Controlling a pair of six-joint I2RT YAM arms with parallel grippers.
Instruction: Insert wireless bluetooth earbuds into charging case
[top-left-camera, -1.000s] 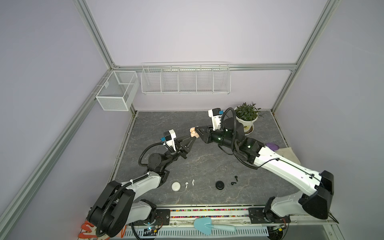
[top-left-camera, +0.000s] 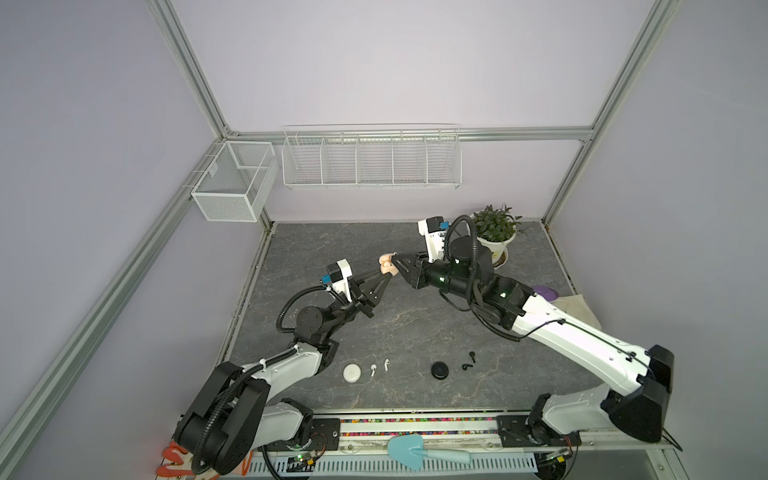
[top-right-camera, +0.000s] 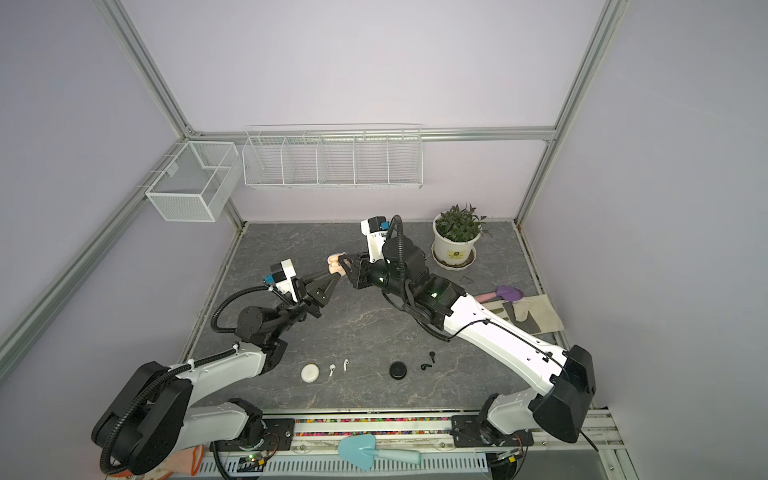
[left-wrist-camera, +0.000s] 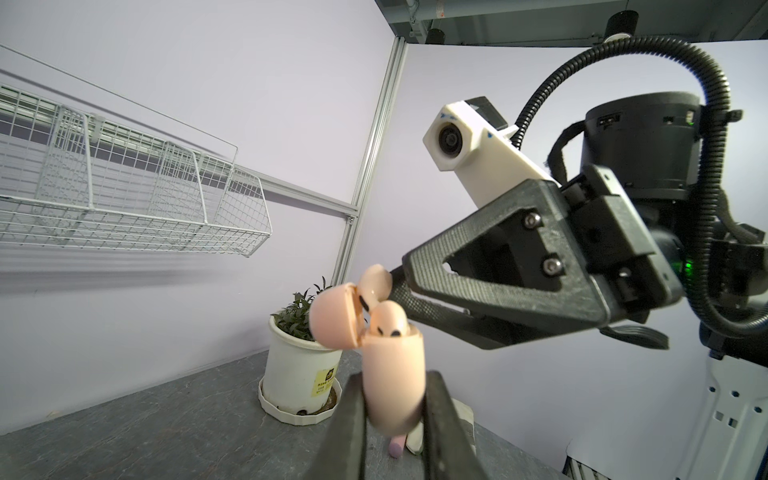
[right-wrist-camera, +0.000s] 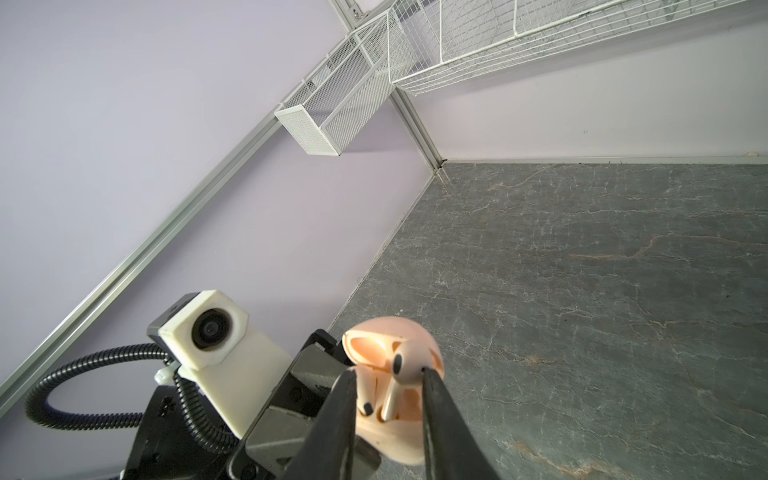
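My left gripper is shut on a pink charging case (left-wrist-camera: 392, 384), held upright with its lid (left-wrist-camera: 332, 316) flipped open. One pink earbud (right-wrist-camera: 366, 396) sits in the case. A second earbud (right-wrist-camera: 409, 361) is at the mouth of the case, between the fingertips of my right gripper; whether these fingers grip it or stand slightly apart from it I cannot tell. Both grippers meet in mid-air above the middle of the table.
A white round case (top-left-camera: 352, 373) with white earbuds and a black case (top-left-camera: 439, 369) with black earbuds lie on the front table. A potted plant (top-right-camera: 454, 248) stands at back right. Wire baskets (top-left-camera: 372, 156) hang on the back and left walls.
The right arm has shifted very slightly at the case; the left arm and the objects on the table look unchanged.
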